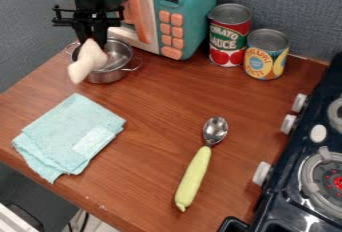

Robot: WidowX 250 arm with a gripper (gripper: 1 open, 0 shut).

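The black gripper (91, 34) is at the upper left, over a steel pot (118, 68) with thin handles. A pale, elongated soft-looking object (86, 62) hangs tilted from the gripper, its lower end at the left part of the pot's rim. The fingertips are too small and dark to make out clearly, but the pale object appears held between them.
A teal toy microwave (187, 16) stands behind, with two cans (229, 36) (266, 54) to its right. A folded cloth (70, 136) and a spoon (201, 165) lie on the open wooden table (147, 176). A stove (301, 176) borders the right.
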